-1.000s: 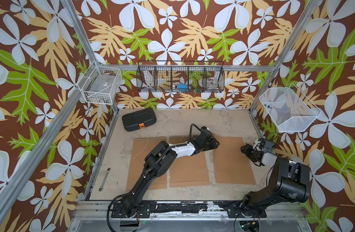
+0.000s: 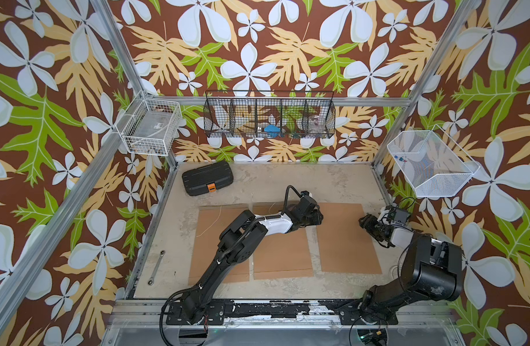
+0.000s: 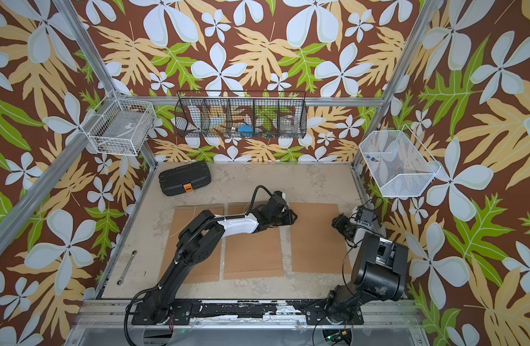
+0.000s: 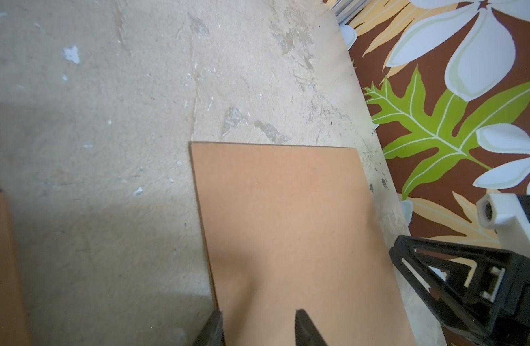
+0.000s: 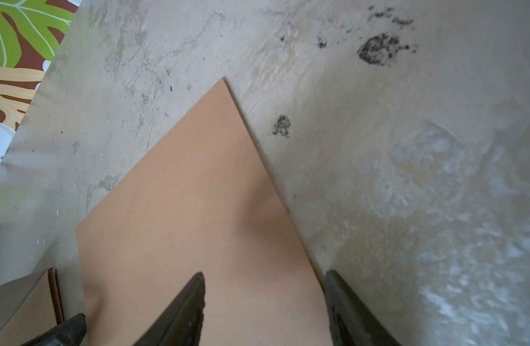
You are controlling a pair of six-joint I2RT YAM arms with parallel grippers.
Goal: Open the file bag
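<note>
Three flat brown file bags lie side by side: a left one (image 2: 210,253), a middle one (image 2: 285,253) and a right one (image 2: 348,248). My left gripper stands open over the left edge of the right file bag, its fingers apart with nothing gripped between them. At the opposite side edge, my right gripper is also open, one finger (image 5: 187,305) over the brown face and the other near the edge. Whether any fingertip touches the paper cannot be told. The lower part of this bag lies out of both wrist views.
A black case (image 2: 207,178) with an orange latch sits at the back left, and a wrench (image 2: 156,267) lies along the left side. Wire baskets (image 2: 269,115) hang on the walls. The table's back strip (image 2: 299,173) is clear except for the black case.
My left gripper has shifted slightly leftward over the right file bag's left edge within the last second. The right arm and the bags show no clear movement.
</note>
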